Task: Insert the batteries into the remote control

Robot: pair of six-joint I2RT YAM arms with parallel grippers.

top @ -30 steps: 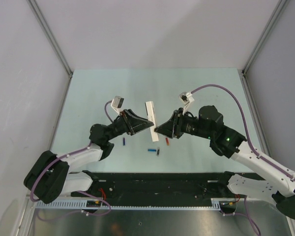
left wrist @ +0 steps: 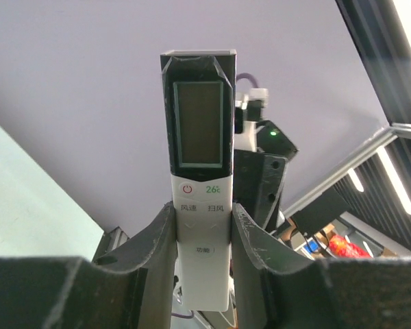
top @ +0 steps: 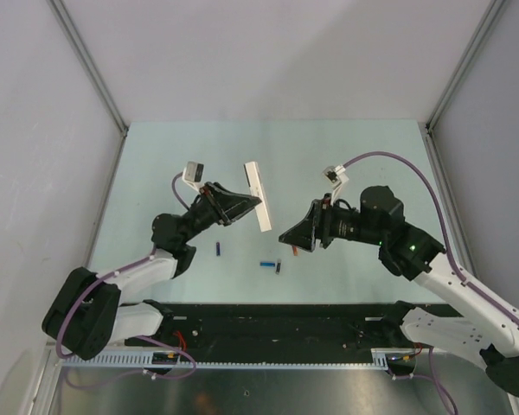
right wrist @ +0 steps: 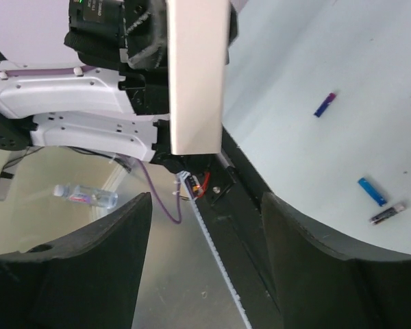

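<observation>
My left gripper is shut on the white remote control and holds it upright, screen facing the left wrist camera; in the right wrist view the remote [right wrist: 195, 82] shows a plain white face. My right gripper hangs just right of the remote in the top view, fingers apart with nothing visible between them. On the table below lie a blue battery [top: 267, 264], a dark silver battery [top: 278, 267], a dark purple battery [top: 218, 248] on the left and an orange battery [top: 295, 250], partly hidden by my right gripper.
The pale table [top: 277, 147] is clear at the back. A dark strip [top: 268, 333] runs along its front edge. A plastic bottle [right wrist: 85, 195] lies beyond the table in the right wrist view.
The remote in my left gripper has moved left and back from a second ago. The fingers of my right gripper closed at the end of the remote but didn't get hold of it. My right gripper moved slightly right, now apart from the remote.
</observation>
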